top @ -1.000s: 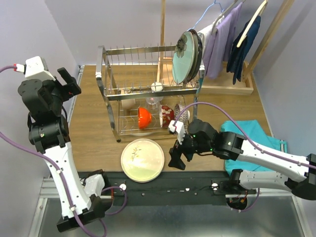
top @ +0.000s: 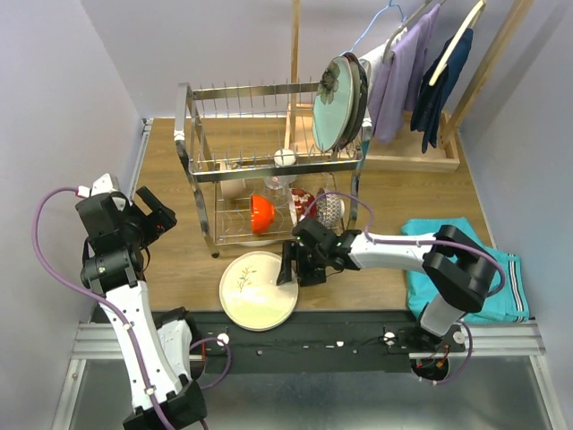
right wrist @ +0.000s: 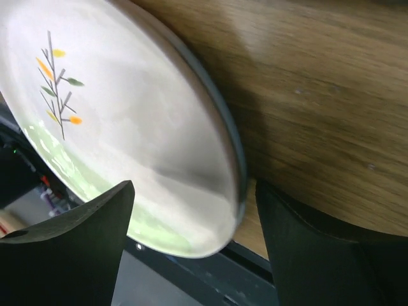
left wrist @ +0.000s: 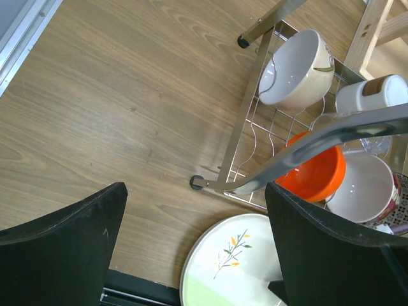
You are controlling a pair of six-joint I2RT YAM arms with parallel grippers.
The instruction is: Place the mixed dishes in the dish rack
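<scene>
A cream plate with a leaf pattern (top: 251, 296) lies stacked on another plate on the wooden table in front of the two-tier dish rack (top: 242, 165). My right gripper (top: 288, 269) is at the plate's right edge; in the right wrist view its part-open fingers straddle the rim, not visibly closed on it. My left gripper (top: 154, 206) hangs open and empty left of the rack. The upper tier holds upright plates (top: 333, 103) at the right; the lower holds an orange bowl (left wrist: 319, 172), white bowls (left wrist: 293, 70) and mugs (left wrist: 363, 95).
A folded teal towel (top: 474, 287) lies at the right of the table. A wooden clothes stand (top: 421, 157) with hanging garments is at the back right. Bare table lies left of the rack (left wrist: 127, 115).
My right gripper has moved left and down onto the plate's right rim. My left gripper has moved right and down. The dishes have not moved.
</scene>
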